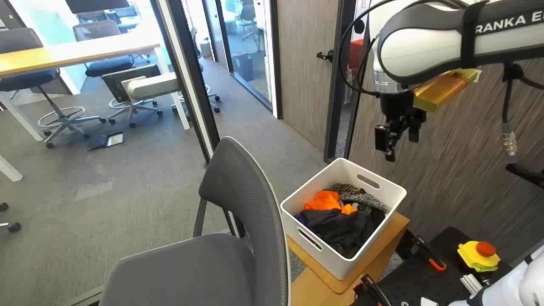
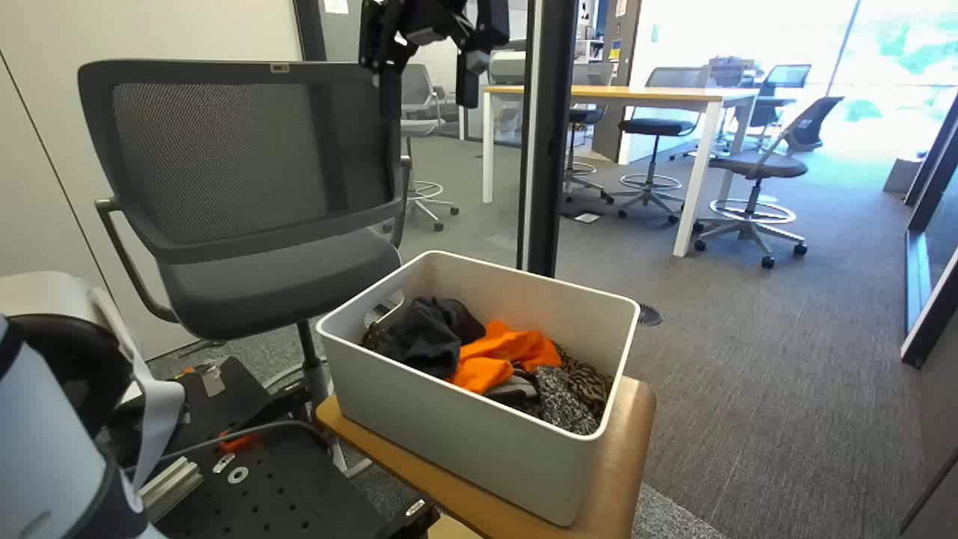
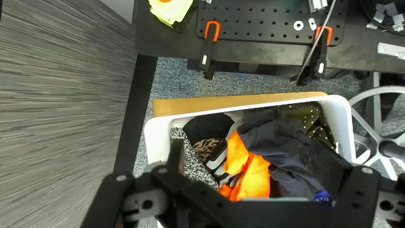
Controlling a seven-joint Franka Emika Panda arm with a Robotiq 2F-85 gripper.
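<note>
A white bin (image 1: pixel 327 259) holds a jumble of cloth items. Among them are an orange cloth (image 2: pixel 508 349), a dark grey cloth (image 3: pixel 283 142) and a black-and-white speckled cloth (image 3: pixel 192 161). My gripper (image 1: pixel 399 144) hangs well above the bin, its fingers spread and nothing between them. In the wrist view the open fingers span the bin from above, and the gripper's body covers the bin's near side. Exterior view 2 shows the fingers (image 2: pixel 468 81) high over the bin, clear of the cloth.
Beneath the bin is a wooden stool (image 2: pixel 629 431). A grey chair (image 1: pixel 245 204) stands close beside it. The black workbench (image 3: pixel 265 51) carries clamps and a yellow-and-red stop button (image 1: pixel 479 255). A wood-grain wall (image 3: pixel 64 95) rises on the other side.
</note>
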